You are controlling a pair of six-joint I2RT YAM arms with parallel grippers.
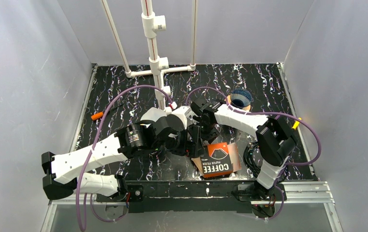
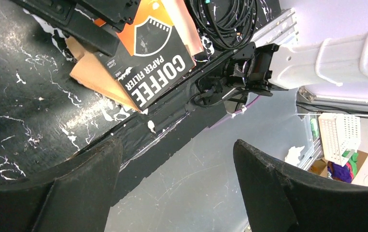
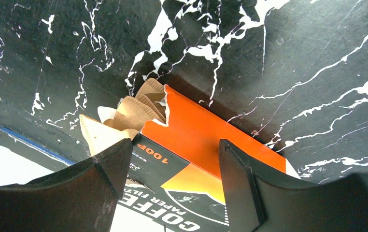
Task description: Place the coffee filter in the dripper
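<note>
The orange and black coffee filter box lies near the table's front edge. Brown paper filters poke out of its torn end in the right wrist view; more brown paper shows beside the box. My right gripper is open over the box, whose orange side shows between its separated fingers. My left gripper has its fingers apart with no filter between them; from above, that hand is at the box's left end, its tips hard to make out. The blue ribbed dripper stands at the back right.
Black cables are coiled right of the box. A white object lies partly behind the left arm, below the white pipe stand. An orange-handled tool lies far left. The back right around the dripper is fairly clear.
</note>
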